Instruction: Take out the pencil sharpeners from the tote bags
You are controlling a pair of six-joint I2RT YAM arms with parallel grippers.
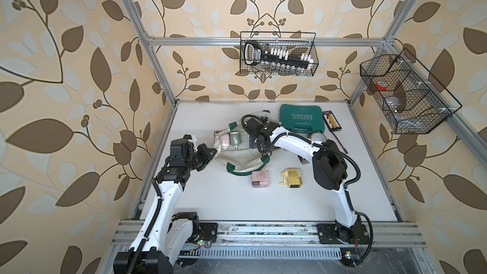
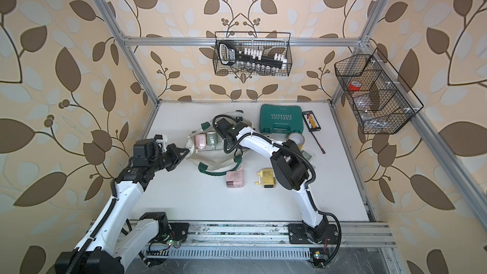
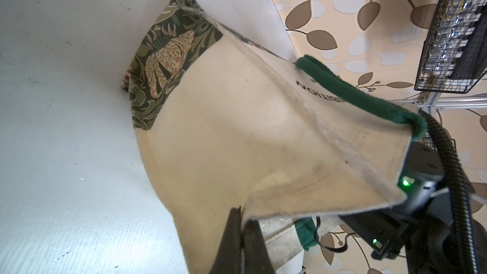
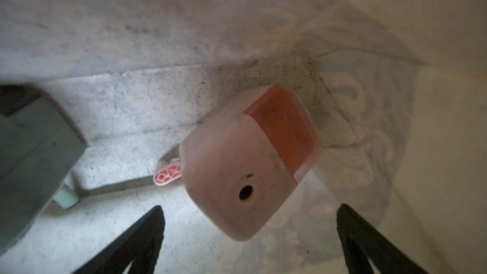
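A cream tote bag with green handles [image 1: 238, 173] lies open on the table. Inside it, side by side, are a pink sharpener [image 1: 224, 141] and a grey-green sharpener [image 1: 235, 139]. My left gripper is shut on the bag's cloth edge [image 3: 284, 198], at the bag's left side. In the right wrist view my open right gripper points into the bag, the pink sharpener [image 4: 238, 167] ahead between its fingers but not gripped. The green one [image 4: 35, 157] is at that view's left. On the table before the bag stand another pink sharpener [image 1: 260, 178] and a yellow sharpener [image 1: 291, 177].
A green case [image 1: 301, 118] lies behind my right arm, with a roll of tape [image 2: 295, 139] and a black tray [image 2: 311, 120] beside it. Wire baskets [image 1: 279, 55] hang on the back wall and right side. The table's front left is clear.
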